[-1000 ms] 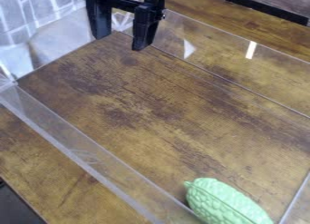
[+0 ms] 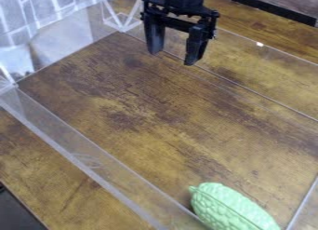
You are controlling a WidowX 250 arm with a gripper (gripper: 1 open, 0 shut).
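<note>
My black gripper [image 2: 174, 46] hangs at the top centre, over the back part of a clear-walled enclosure [image 2: 77, 144] on a wooden surface. Its two fingers stand apart, with nothing seen between them. A pale green, bumpy vegetable like a bitter melon [image 2: 232, 208] lies at the bottom right inside the enclosure, far from the gripper.
The middle of the wooden floor [image 2: 149, 113] is clear. Transparent walls border it on the sides and back. A pale checked cloth [image 2: 32, 20] is at the top left, and a dark edge shows at the top right.
My gripper has moved to the right, from the upper left of centre. The green vegetable has stayed where it was.
</note>
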